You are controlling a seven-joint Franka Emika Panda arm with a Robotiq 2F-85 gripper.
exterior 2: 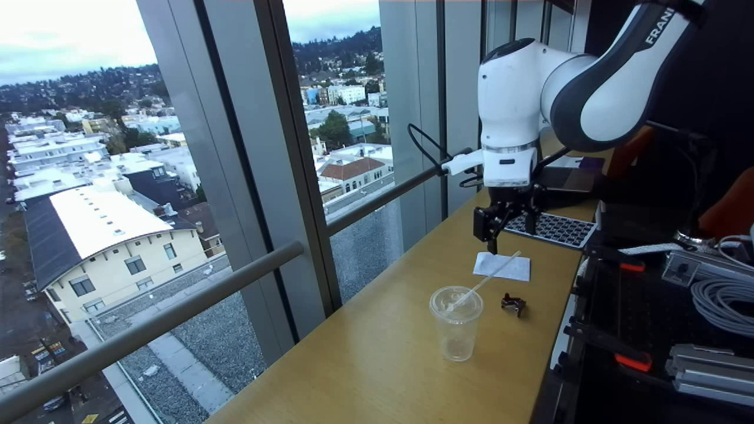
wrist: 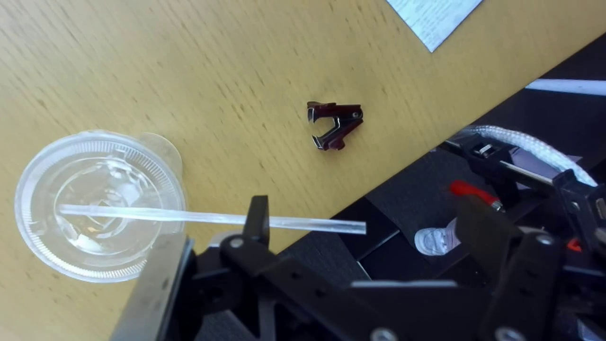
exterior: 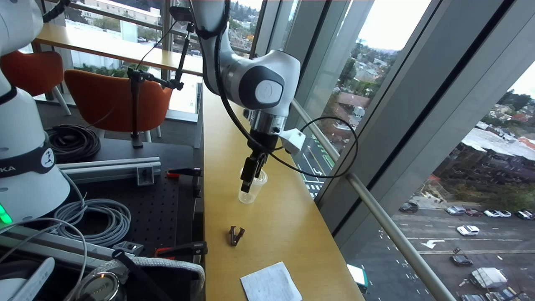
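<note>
A clear plastic cup (exterior: 248, 195) with a lid stands upright on the wooden table. In the wrist view the cup's lid (wrist: 102, 267) is at left, and a translucent straw (wrist: 318, 224) leans out of it to the right. My gripper is open, one black finger (wrist: 258, 216) crossing in front of the straw. The straw's free end shows in the space between the fingers, with nothing gripped; how far below the tips it lies, I cannot tell. Exterior view 1 has the gripper (exterior: 247, 183) at the cup's rim, hiding part of it.
A dark red staple remover (wrist: 338, 125) and a folded white paper (exterior: 271, 283) lie on the table. Black clamps with red handles (exterior: 183, 251) line one table edge. Window and metal rail (exterior 2: 169, 318) bound the other. Bare wood surrounds the cup.
</note>
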